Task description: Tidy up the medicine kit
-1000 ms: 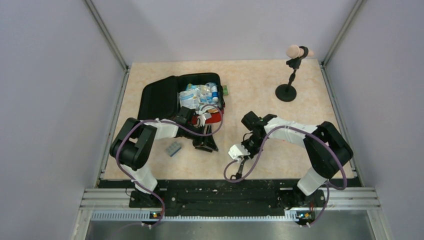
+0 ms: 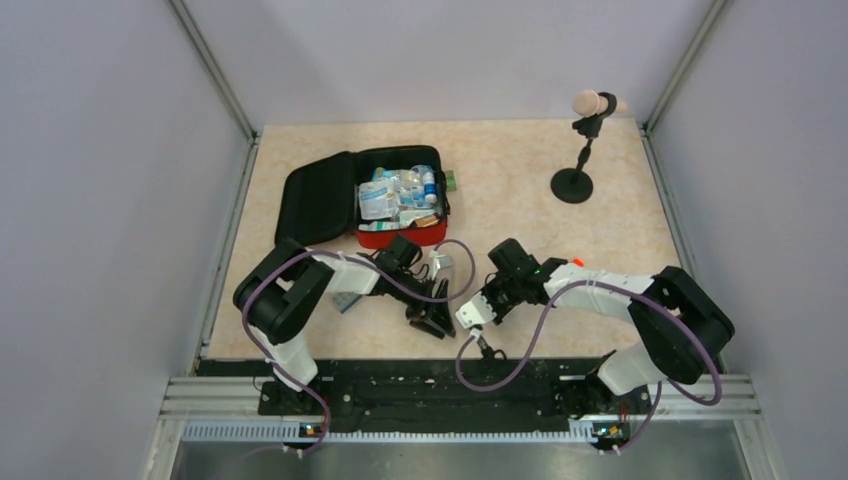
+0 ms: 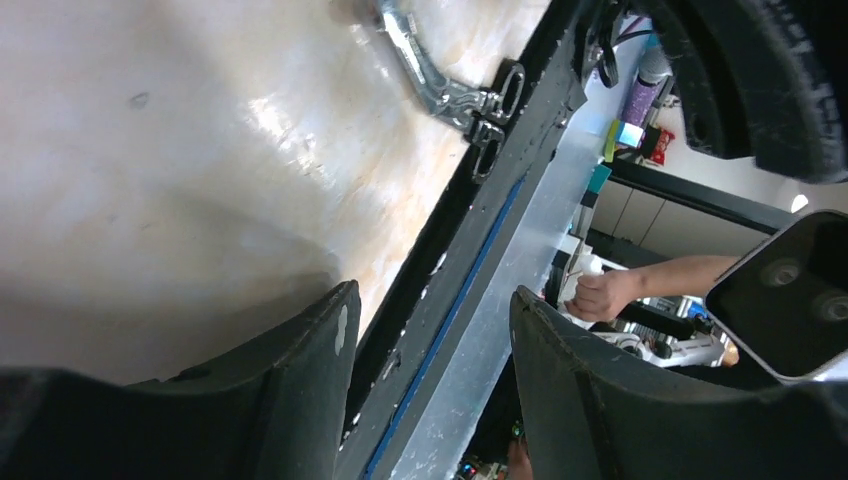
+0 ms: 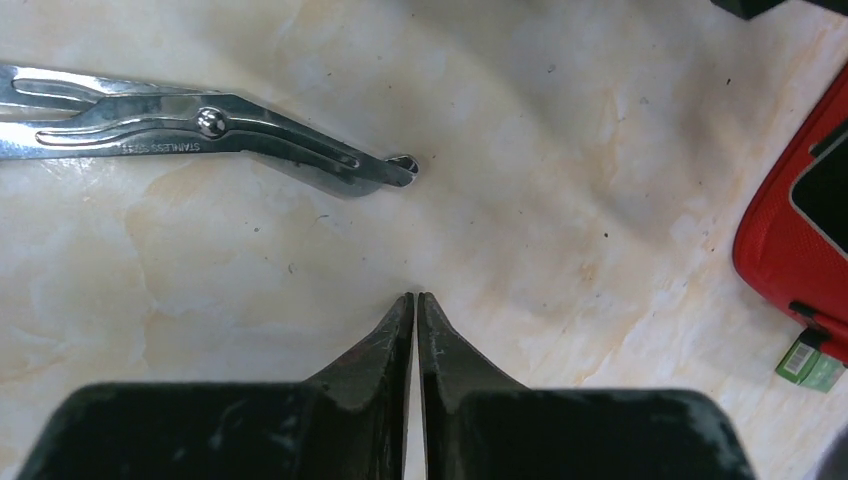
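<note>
Metal scissors lie on the table near its front edge, their looped handles [image 3: 498, 110] at the edge in the left wrist view. My right gripper is shut beside them, nothing between its fingers; a strip of bare tabletop separates its tips from the blades. With its fingers apart and empty, my left gripper hangs close to the front edge, left of the scissors. The red and black medicine kit [image 2: 375, 238] stands open at the back, packed with bottles and packets. Part of the scissors is hidden under the right wrist in the top view.
A small green box [image 2: 451, 180] touches or nearly touches the kit's right side. The left arm partly covers a flat blue-grey pack [image 2: 345, 301]. A black stand [image 2: 572, 186] occupies the back right. Between kit and stand the tabletop is free.
My left gripper has moved toward the front edge and rightward, nearer the scissors. The scissors have turned, their handles swinging from left to right. My right arm has shifted slightly.
</note>
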